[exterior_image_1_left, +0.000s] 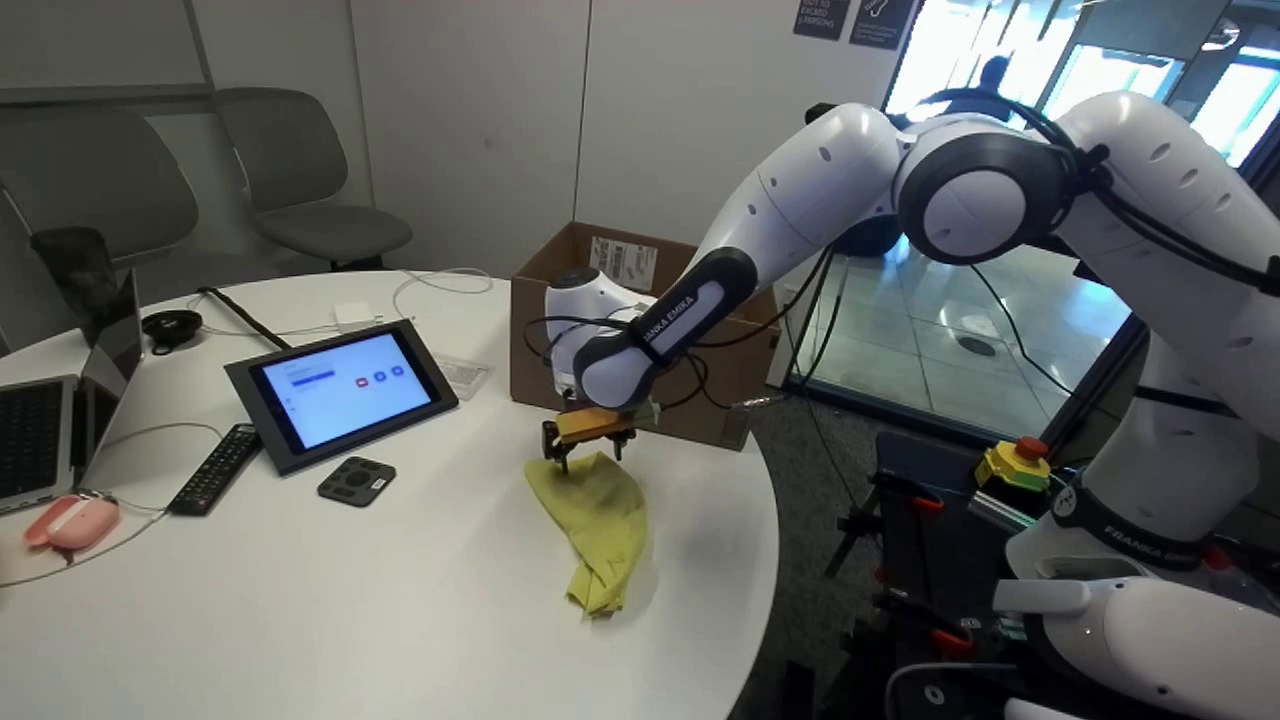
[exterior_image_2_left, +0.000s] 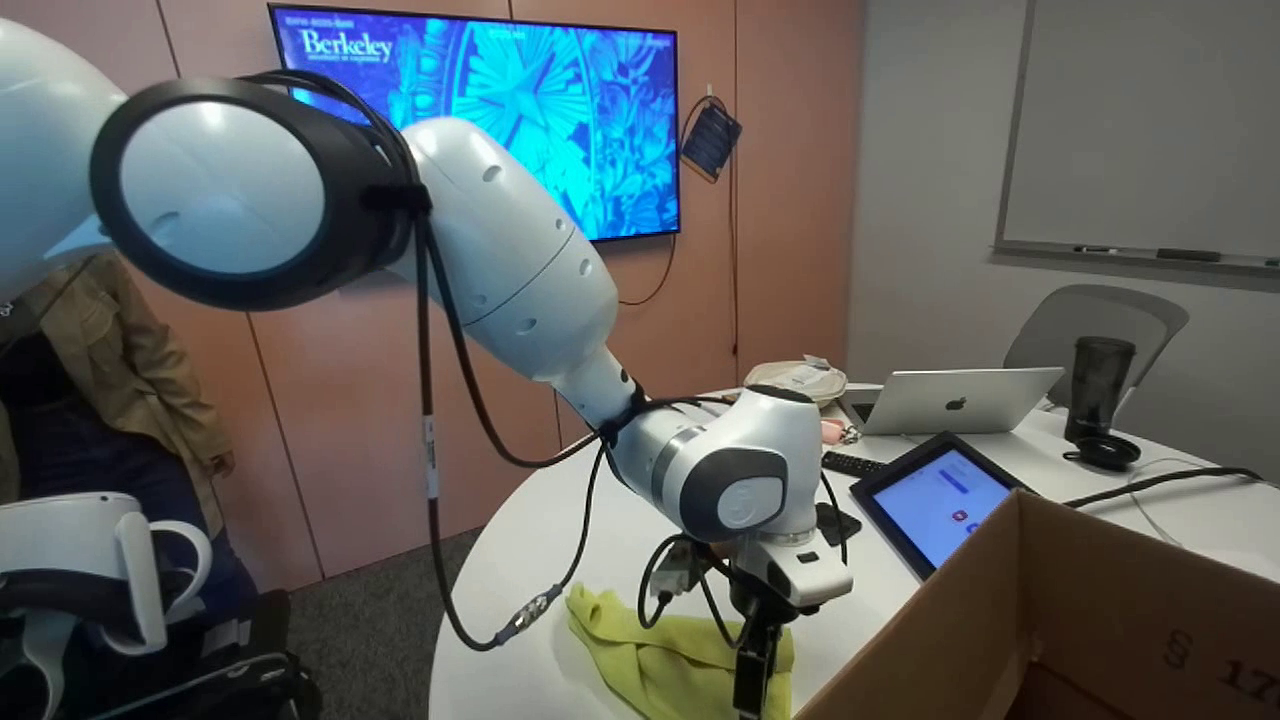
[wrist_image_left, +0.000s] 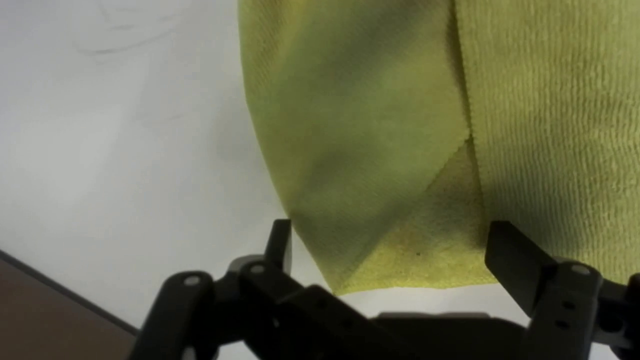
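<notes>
A yellow-green cloth (exterior_image_1_left: 607, 524) lies crumpled on the white round table, its narrower end toward the front in exterior view 1. My gripper (exterior_image_1_left: 591, 460) is low over the cloth's far end, pointing down. In the wrist view the cloth (wrist_image_left: 366, 150) shows a fold line and one corner that reaches between my gripper's (wrist_image_left: 387, 237) widely spread fingers. The left finger appears beside the cloth's edge, the right one over the cloth. Nothing is gripped. In exterior view 2 the arm's hand covers part of the cloth (exterior_image_2_left: 654, 660); whether the fingertips touch it I cannot tell.
Just behind the gripper stands an open cardboard box (exterior_image_1_left: 708, 402). To the left are a tablet display (exterior_image_1_left: 348, 384), a black square device (exterior_image_1_left: 356, 480), a remote (exterior_image_1_left: 216, 468), and a laptop (exterior_image_1_left: 48, 420). The table's front (exterior_image_1_left: 396, 624) is clear.
</notes>
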